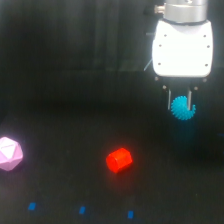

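A round blue piece with a toothed edge (pixel 183 110) is at the upper right of the camera view. My gripper (pixel 179 103), below a white hand body, points down just over it. The fingers stand apart, one finger at the blue piece's left edge and the other across its upper right part. Whether either finger touches it cannot be seen. A red block (pixel 119 160) lies near the middle of the dark surface. At the left edge rests a pink and white faceted piece (pixel 9 153).
Small blue marks (pixel 82 210) line the front of the dark surface. Between the red block and the pink piece the surface is clear. A dark curtain-like backdrop (pixel 70 50) hangs behind.
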